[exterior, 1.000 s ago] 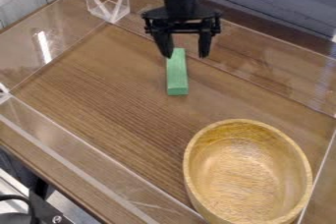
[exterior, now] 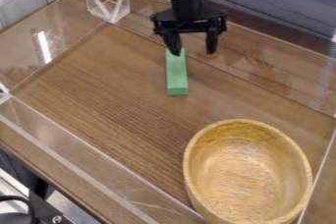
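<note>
My black gripper (exterior: 192,37) is at the top middle of the camera view, open, with its two fingers spread apart. A green rectangular block (exterior: 176,77) lies on the wooden table just below it, its upper end close to the left finger; whether they touch I cannot tell.
A large yellow oval bowl (exterior: 247,172) fills the lower right. A clear angular plastic object (exterior: 109,3) stands at the upper left. The middle and left of the wooden table (exterior: 98,120) are otherwise bare.
The gripper has moved slightly to the right compared with a second ago. The green block looks unmoved.
</note>
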